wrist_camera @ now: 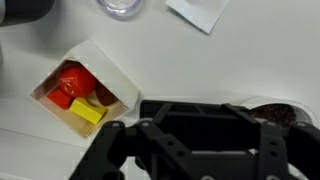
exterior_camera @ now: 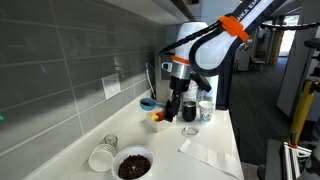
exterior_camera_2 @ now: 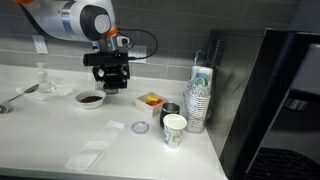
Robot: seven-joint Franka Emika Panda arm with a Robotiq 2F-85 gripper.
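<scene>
My gripper [exterior_camera: 172, 112] hangs above the counter, between the bowl of dark beans and the open box. Its dark fingers [wrist_camera: 190, 122] fill the lower middle of the wrist view. A blue rounded piece, like a spoon's head [exterior_camera: 148, 104], sticks out at its left in exterior view 1, so the gripper looks shut on a blue spoon; the grip itself is hidden. The white bowl [exterior_camera: 118, 163] holds dark beans [exterior_camera: 133, 167]. The open box [wrist_camera: 122, 88] contains a red round item [wrist_camera: 78, 80], a yellow block [wrist_camera: 88, 109] and other small pieces.
A dark canister [exterior_camera_2: 168, 115], a patterned white cup [exterior_camera_2: 173, 131] and a tall cup stack [exterior_camera_2: 196, 98] stand beyond the box. A clear glass dish [exterior_camera_2: 141, 127] and white paper [exterior_camera_2: 95, 145] lie on the counter. A metal cup [exterior_camera: 103, 154] stands by the tiled wall.
</scene>
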